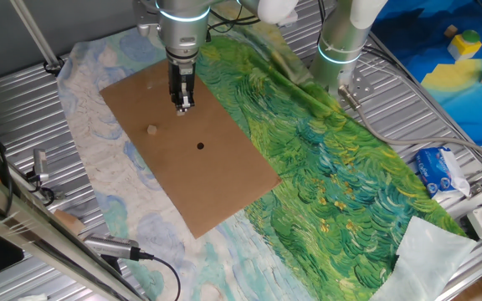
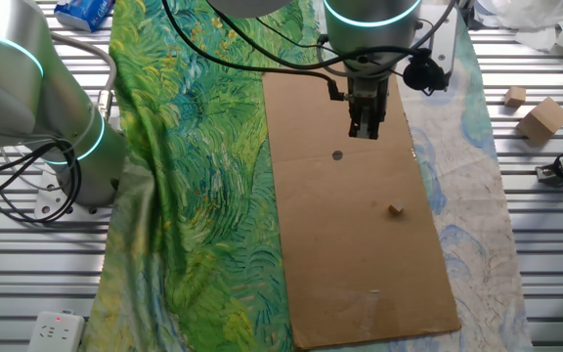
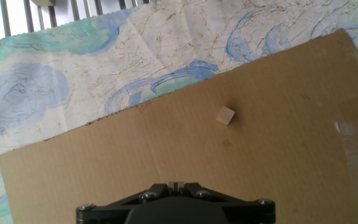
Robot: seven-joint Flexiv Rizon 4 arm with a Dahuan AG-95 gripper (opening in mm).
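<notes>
A small wooden cube (image 1: pixel 151 130) rests on a brown cardboard sheet (image 1: pixel 216 188). In the wrist view the cube (image 3: pixel 225 116) is ahead and a little right of my fingertips, clear of them. My gripper is shut, its two tips together and nothing visible between them. From outside, the gripper (image 2: pixel 364 132) points down above the cardboard, apart from the cube (image 2: pixel 395 209). A black round spot (image 1: pixel 200 146), either a hole or a flat disc, marks the cardboard; the wrist view does not show it.
A painted cloth (image 1: pixel 333 192) lies under the cardboard. Beside the cloth are wooden blocks (image 2: pixel 543 120) on the slatted table. My own arm's base (image 1: pixel 340 50) stands nearby, with a tissue pack (image 1: pixel 440 171) and red button box farther right. The cardboard around the cube is clear.
</notes>
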